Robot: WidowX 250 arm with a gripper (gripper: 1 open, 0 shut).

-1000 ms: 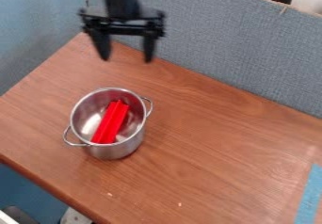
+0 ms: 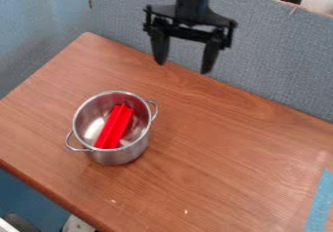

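A black gripper [image 2: 185, 52] hangs at the top centre, over the back of the wooden table, open with nothing between its two fingers. Below it and to the left stands a steel pot [image 2: 125, 153] with two side handles, holding a red object [image 2: 112, 129], long and possibly more than one piece, lying at a slant inside.
The wooden table [image 2: 235, 168] is bare to the right of and behind the pot. A grey padded wall [image 2: 279, 70] runs along the back, a blue panel along the left. A light blue strip [image 2: 318, 202] lies at the right edge.
The gripper has moved from the upper left to the right along the back. The pot and red object have not moved.
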